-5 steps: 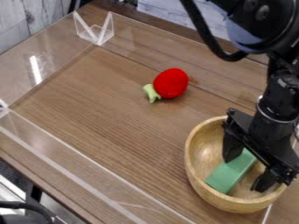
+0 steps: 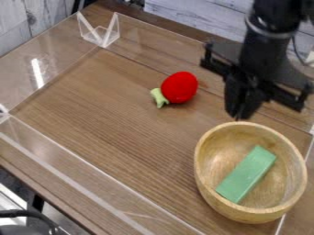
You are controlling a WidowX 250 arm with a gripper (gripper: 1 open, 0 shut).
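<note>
A green block [image 2: 245, 174] lies in a round light-wood bowl [image 2: 208, 165] at the lower right. My black gripper [image 2: 233, 92] hangs above and behind the bowl, away from the block; whether it holds anything or how far it stands open is hard to tell. A red object [image 2: 181, 87] with a small green part lies on the wooden table [image 2: 98, 128], left of the gripper.
A clear plastic or wire item [image 2: 98, 27] stands at the back left. The middle and left of the table are clear.
My gripper has risen up and back from inside the bowl, uncovering the green block, which stays in the bowl.
</note>
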